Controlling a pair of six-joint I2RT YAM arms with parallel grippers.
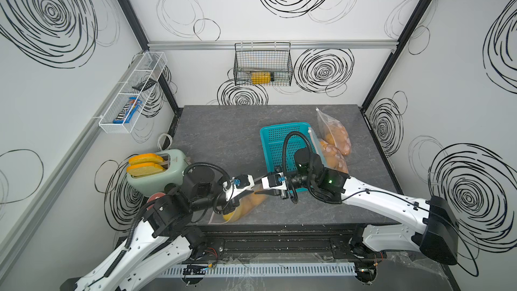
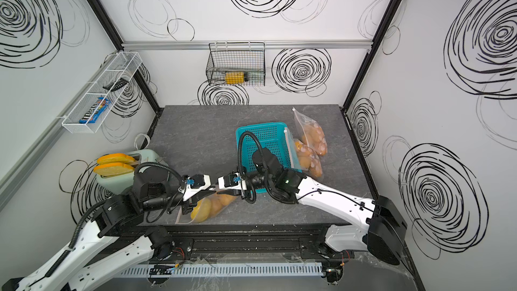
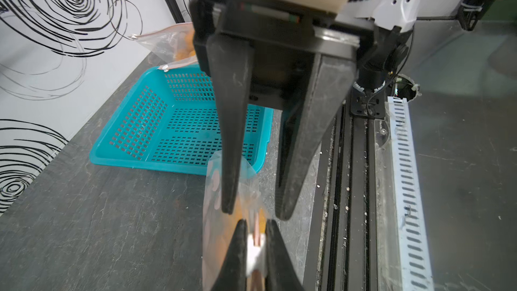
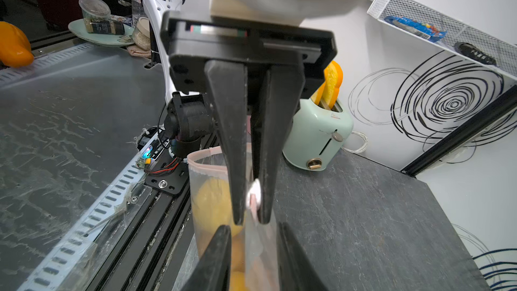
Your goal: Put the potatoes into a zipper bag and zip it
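Note:
A clear zipper bag of potatoes is at the front middle of the table, under both grippers. My left gripper is shut on the bag's zipper edge, with the pink-white slider at its fingertips. My right gripper hovers just across from it over the same edge, part open, its fingers either side of the bag's top in the right wrist view; whether they touch it I cannot tell.
A teal basket stands behind the grippers. Two filled bags lie right of it. A mint toaster with yellow slices is at left. The back left of the table is clear.

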